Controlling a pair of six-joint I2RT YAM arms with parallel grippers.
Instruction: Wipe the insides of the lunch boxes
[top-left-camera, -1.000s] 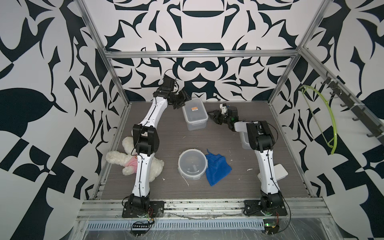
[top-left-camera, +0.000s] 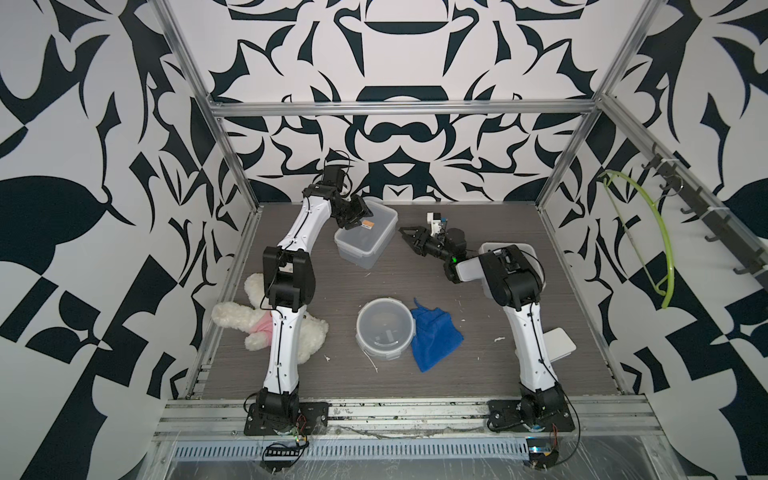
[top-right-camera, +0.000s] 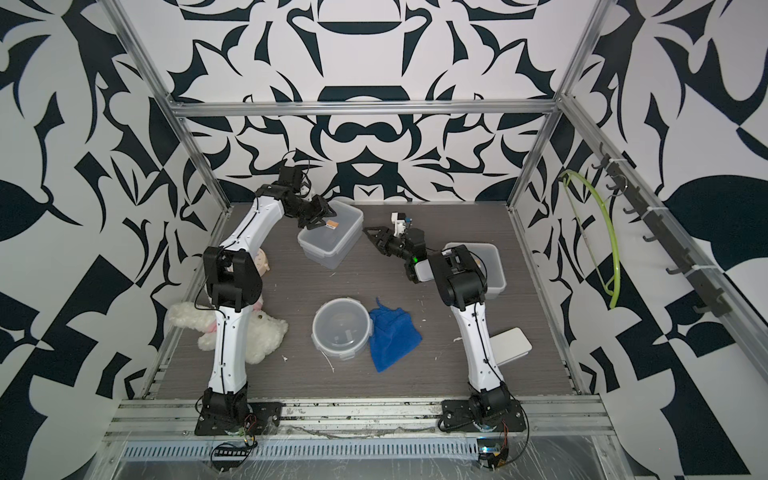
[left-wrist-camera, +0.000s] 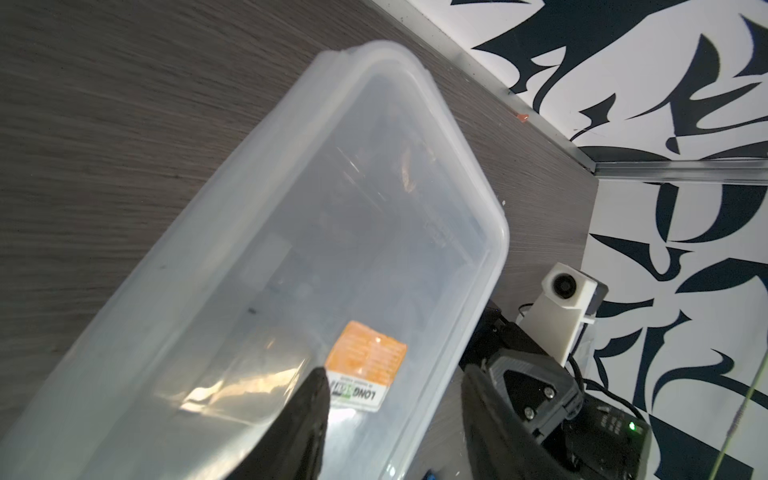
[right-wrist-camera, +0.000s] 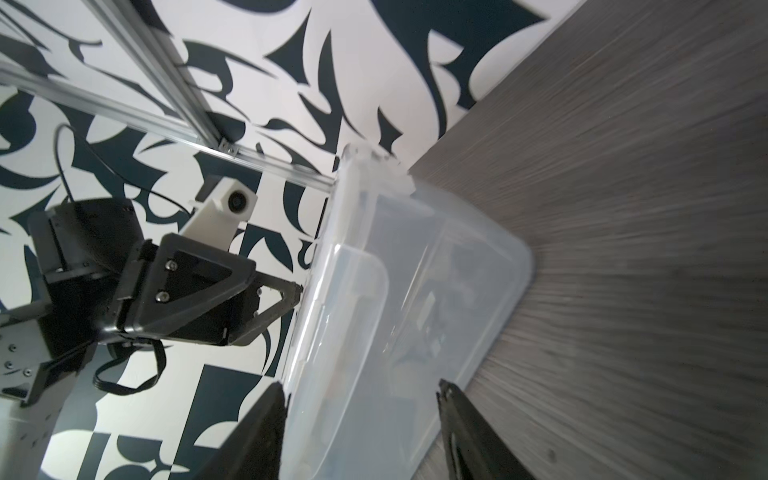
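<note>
The clear rectangular lunch box (top-left-camera: 369, 240) with an orange label (left-wrist-camera: 365, 364) stands at the back centre, tilted in top views' angle. My left gripper hangs over it, fingers apart, nothing seen between them. My right gripper is open just to the box's right, facing its side, with nothing between its fingers. A round clear box (top-left-camera: 384, 328) stands at the front centre, beside a crumpled blue cloth (top-left-camera: 436, 340). Another rectangular box (top-right-camera: 493, 272) stands at the right, partly hidden by my right arm.
A white plush toy (top-left-camera: 312, 340) lies at the left front, under the left arm. A white flat item (top-right-camera: 509, 345) lies at the right front. The table between the back box and round box is clear apart from small scraps.
The back box has moved left and turned. My right gripper went left. My left gripper has come lower and forward over the box.
</note>
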